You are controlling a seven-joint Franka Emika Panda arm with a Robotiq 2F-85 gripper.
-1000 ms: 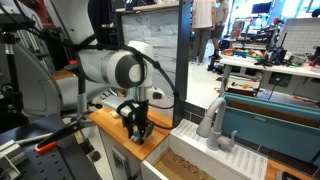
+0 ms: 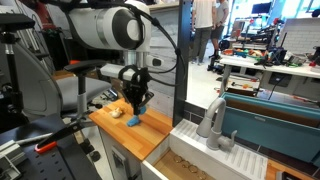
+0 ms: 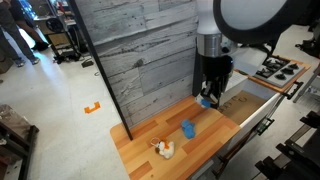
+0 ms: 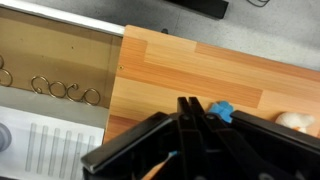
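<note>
Above the wooden counter, my gripper points down and is shut on a small blue object, mostly hidden by the fingers. In the wrist view only a sliver of blue shows beside the dark fingers. A second blue object lies on the wood, apart from the gripper; its shape is too small to make out. Farther along the counter sits a whitish object with some orange on it.
An open drawer lies beside the counter, with metal hooks on its floor in the wrist view. Next to it is a white sink with a grey faucet. A grey panel wall rises behind the counter.
My gripper has risen from low over the counter and shifted slightly back, the blue object going up with it. The other blue object now shows more clearly on the wood.
</note>
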